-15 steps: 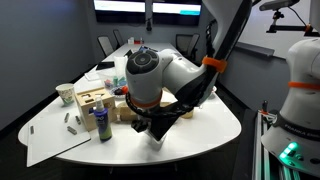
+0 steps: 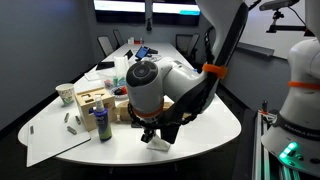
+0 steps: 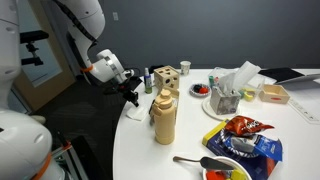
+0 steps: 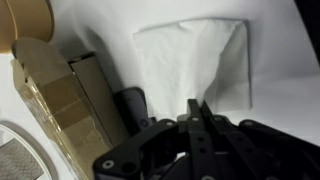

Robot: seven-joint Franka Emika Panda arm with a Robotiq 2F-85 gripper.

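A white cloth or napkin [image 4: 180, 60] lies on the white table at the near edge, partly folded over itself on one side. In exterior view 1 the cloth [image 2: 157, 144] shows just below my gripper [image 2: 160, 131]. Exterior view 2 has the cloth [image 3: 136, 111] close to the gripper [image 3: 131, 98], near the table's left edge. From the wrist, the gripper's dark fingertips [image 4: 194, 106] are close together, right at the cloth's folded part. Whether they pinch it cannot be made out.
A brown cardboard box [image 4: 70, 100] and a dark object [image 4: 132, 105] lie beside the cloth. A blue bottle [image 2: 103, 124] and a wooden block with holes [image 2: 92, 99] stand to the left in exterior view 1. Table space in front of the bottle is clear.
The arm's wrist has turned and shifted a little to the right over the last second. More of the white cloth shows beneath the gripper now.
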